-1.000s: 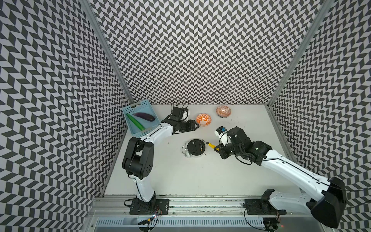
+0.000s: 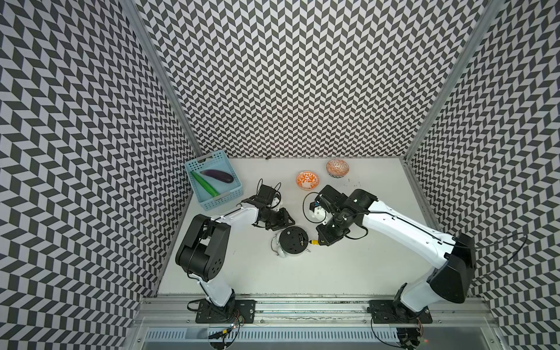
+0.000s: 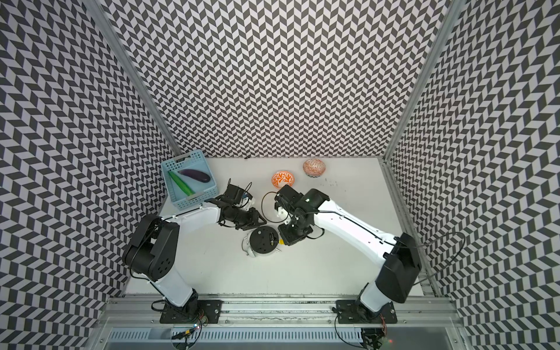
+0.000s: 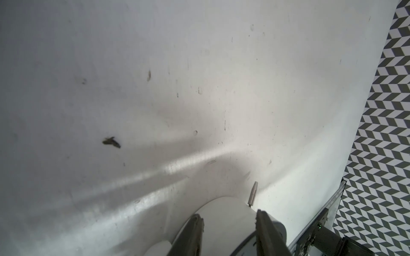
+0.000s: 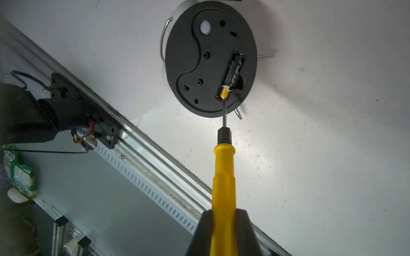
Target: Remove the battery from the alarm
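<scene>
The alarm clock (image 5: 183,51) lies back-up, its battery compartment uncovered with a battery (image 5: 233,72) inside. My right gripper is shut on a yellow screwdriver (image 5: 223,179), whose metal tip is at the battery's lower end; contact is unclear. My left gripper is just beside the clock on the far side, its two fingers apart, with the clock's white body (image 4: 220,213) visible below and between them; it is not clearly touching it.
A blue basket (image 2: 231,192) with a cucumber and an eggplant stands at the back left. Two patterned bowls (image 2: 337,168) (image 3: 283,178) sit at the back. The front and right of the table are mostly clear.
The clock has shifted toward the front. My left gripper has come down beside it and forward. My right gripper has moved left, bringing the screwdriver tip to the clock.
</scene>
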